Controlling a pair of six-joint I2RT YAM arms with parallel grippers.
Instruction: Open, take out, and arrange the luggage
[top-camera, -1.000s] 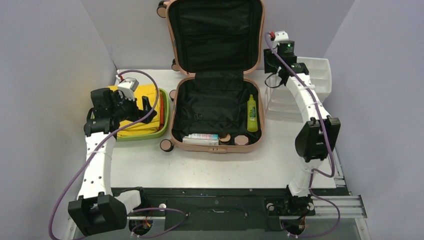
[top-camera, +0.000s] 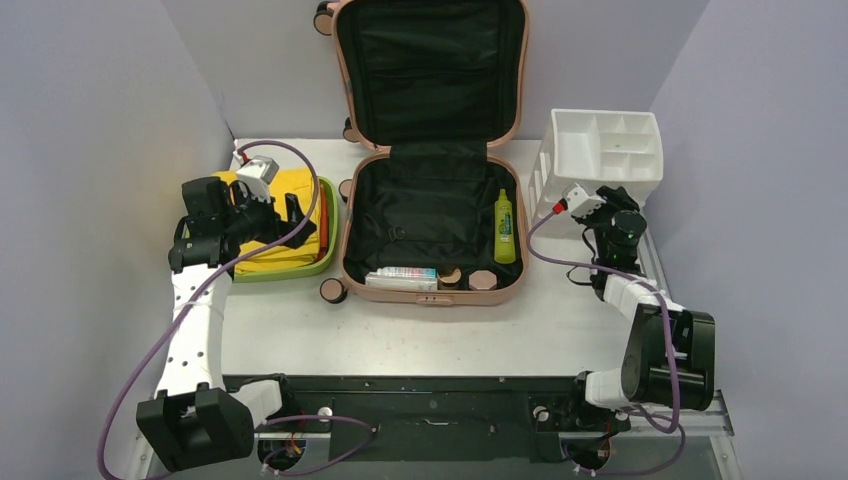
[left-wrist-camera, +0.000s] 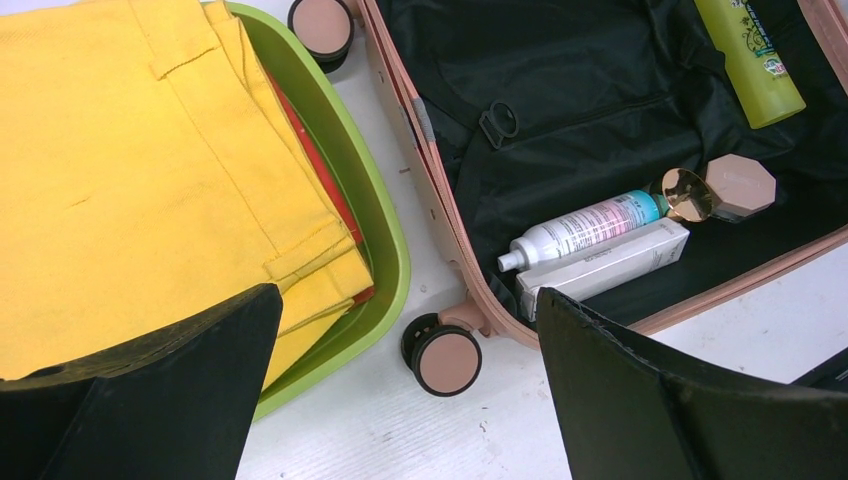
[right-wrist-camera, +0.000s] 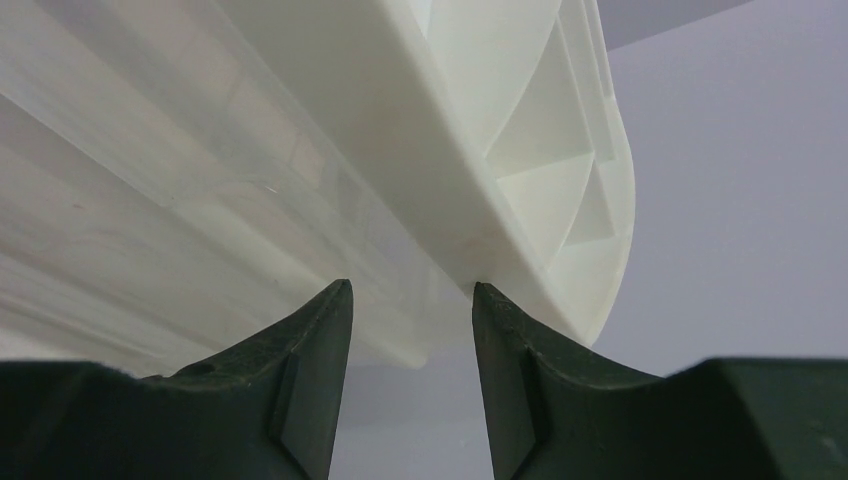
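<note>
The pink suitcase (top-camera: 430, 220) lies open in the middle, holding a yellow-green bottle (top-camera: 504, 225), a white tube (left-wrist-camera: 580, 228), a white box (left-wrist-camera: 610, 260) and pink cosmetic items (left-wrist-camera: 738, 185). My left gripper stands open over the green bin (left-wrist-camera: 385, 230) of folded yellow clothes (left-wrist-camera: 160, 150), with nothing between its fingers. My right gripper is at the front of the white plastic organizer (top-camera: 605, 150), its fingers apart against the organizer's pale wall; nothing shows held between them.
The white table (top-camera: 430, 345) is clear in front of the suitcase. Grey walls stand close at the sides and back. The raised lid (top-camera: 430, 70) rises behind the suitcase.
My right arm has come down from the back, beside the lid, to the front of the organizer. My left arm and the suitcase contents have not moved.
</note>
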